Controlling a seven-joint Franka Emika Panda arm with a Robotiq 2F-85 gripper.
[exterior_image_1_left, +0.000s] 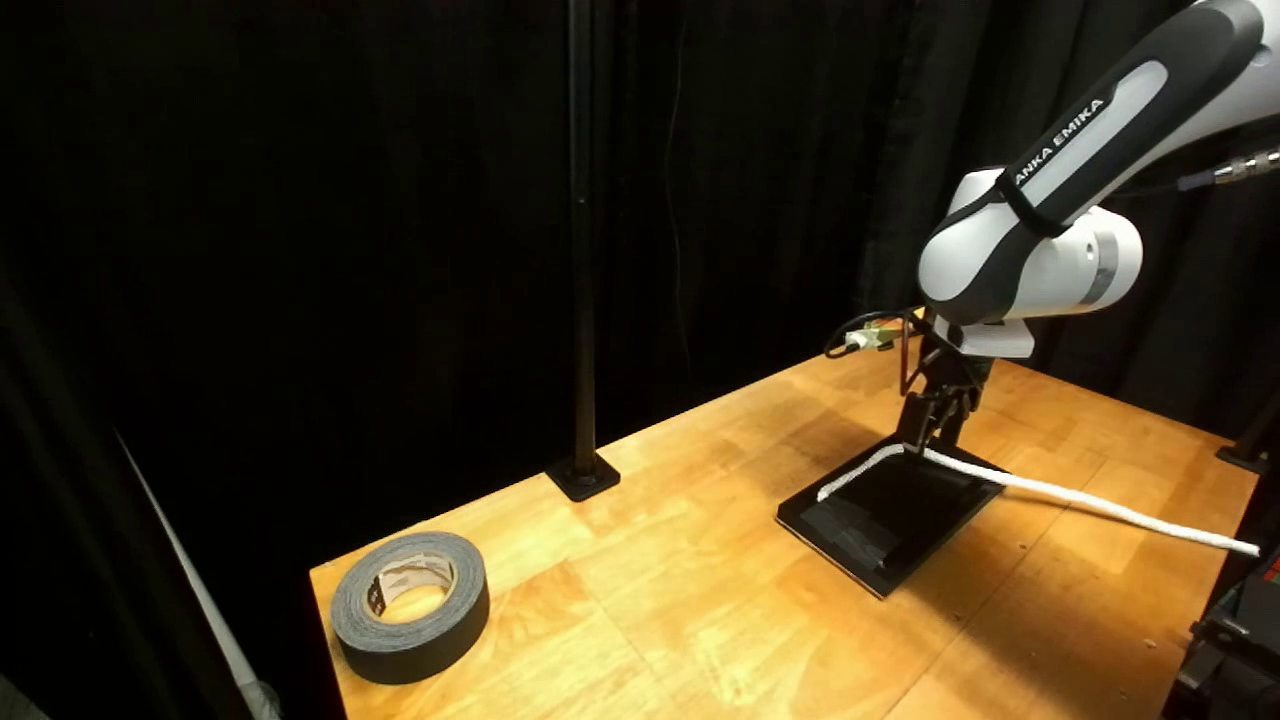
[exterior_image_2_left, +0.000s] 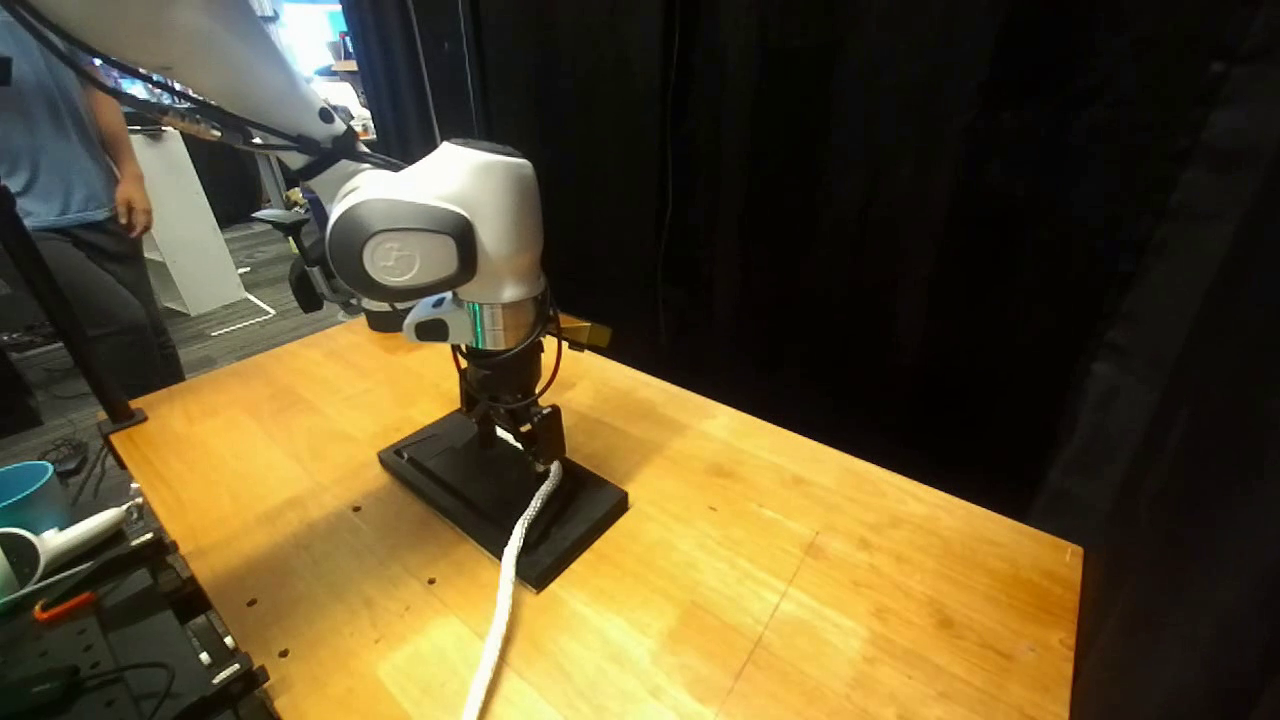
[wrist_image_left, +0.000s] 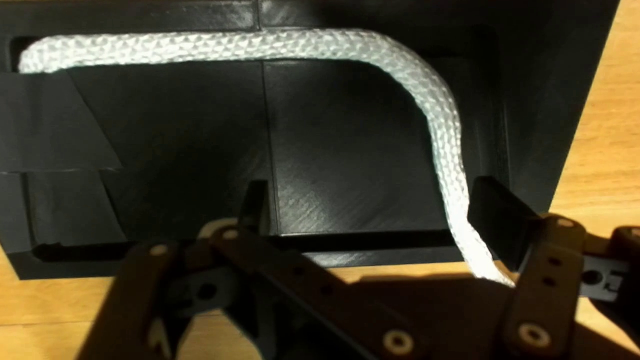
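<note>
A white braided rope (wrist_image_left: 240, 47) runs along one long side of the black tray (wrist_image_left: 180, 132), bends at the corner and crosses the tray's short end. From there it extends past the tray's edge over the wooden table, its free end (exterior_image_1_left: 1242, 548) toward the right in exterior view 1. My gripper is open, low over the tray. In the wrist view the rope passes between the fingers, close beside the right fingertip (wrist_image_left: 495, 216); whether they touch I cannot tell. The left fingertip (wrist_image_left: 256, 204) stands well apart from the rope.
A roll of dark tape (exterior_image_1_left: 411, 606) lies at the table's far left corner in exterior view 1. A black post (exterior_image_1_left: 583, 474) rises at the table edge. Much of the wooden table (exterior_image_2_left: 780, 588) is bare. A cluttered cart (exterior_image_2_left: 108, 624) adjoins it.
</note>
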